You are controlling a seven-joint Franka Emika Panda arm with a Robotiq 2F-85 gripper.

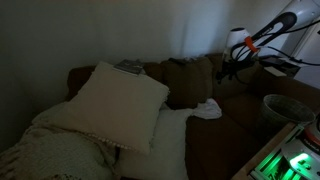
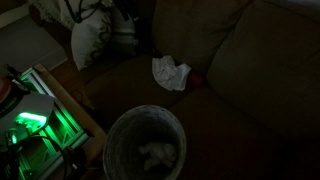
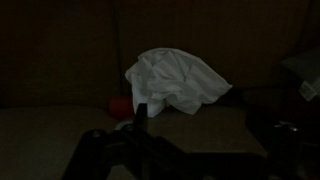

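Observation:
A crumpled white cloth lies on the brown couch seat against the backrest; exterior view 1 shows this cloth right of the pillows. Something small and red touches its left side in the wrist view, and the same red thing peeks out beside it in exterior view 2. Above the couch, over and to the right of the cloth, my gripper hangs open, apart from everything. Its dark fingers frame the bottom of the wrist view with nothing visible between them.
A round woven basket stands in front of the couch with a white, soft-looking item inside. Large white pillows and a knitted blanket fill the couch's left side. The room is dim.

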